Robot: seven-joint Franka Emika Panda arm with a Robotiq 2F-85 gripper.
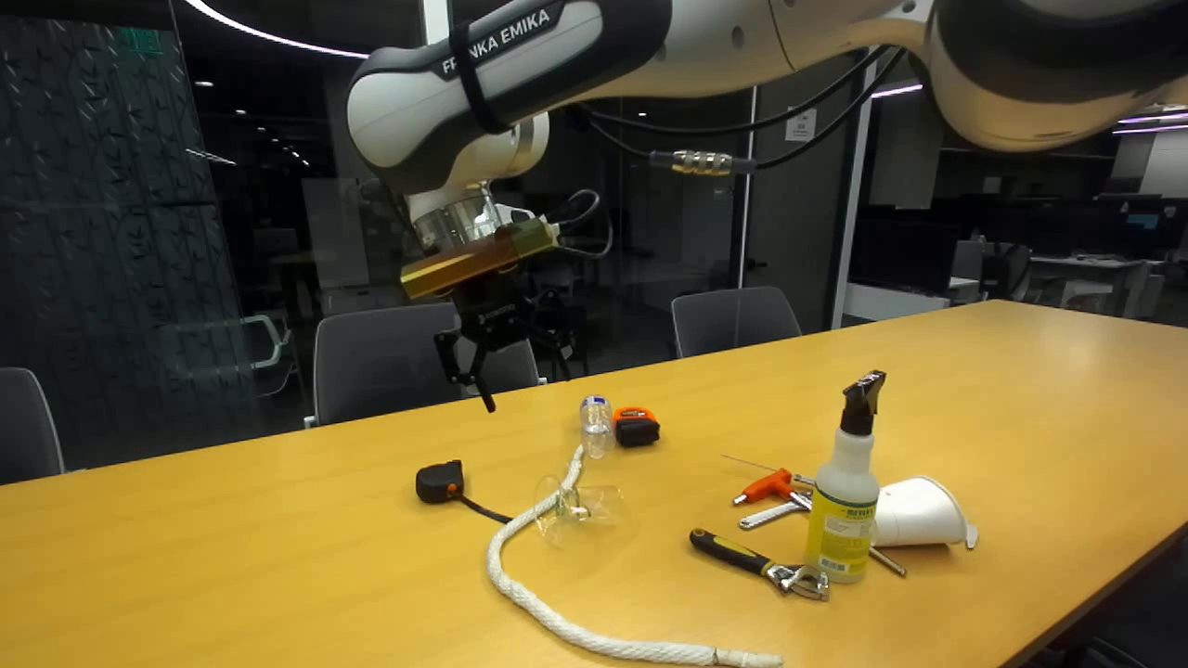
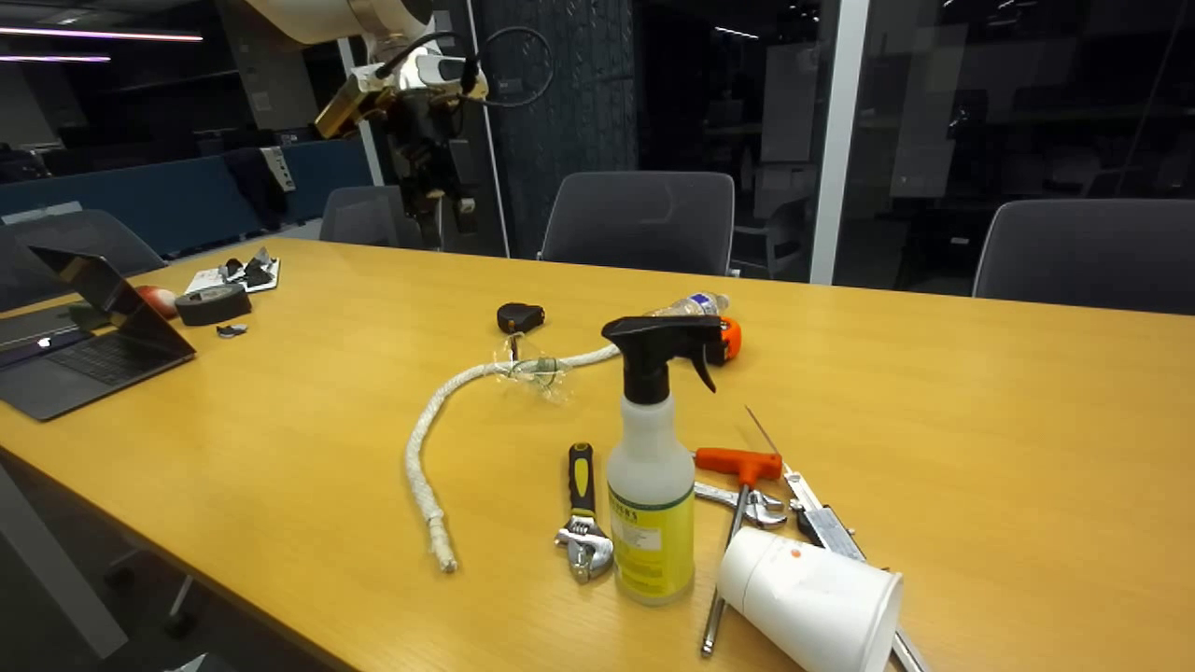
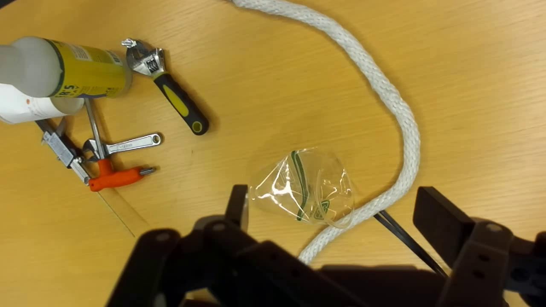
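High above the tabletop, my gripper is open, its two dark fingers wide apart with nothing held between them. Below it in the wrist view lies a clear plastic bag [image 3: 286, 186] with a green strip. The bag overlaps a white rope [image 3: 409, 138], which curves across the table. A black tape measure [image 1: 439, 482] sits left of the rope in exterior view 1, its dark strap [image 3: 404, 238] reaching under or against the rope. At the rope's far end are a clear bottle [image 1: 596, 423] lying down and an orange-black tape measure [image 1: 636, 428].
A spray bottle [image 2: 652, 493] stands upright among an adjustable wrench [image 2: 583, 510], a red-handled tool [image 2: 737, 463], a caliper [image 2: 829, 530] and a tipped white cup [image 2: 812, 599]. A laptop [image 2: 106, 336] and a black tape roll [image 2: 214, 303] occupy the far left. Bare table lies right of the tools.
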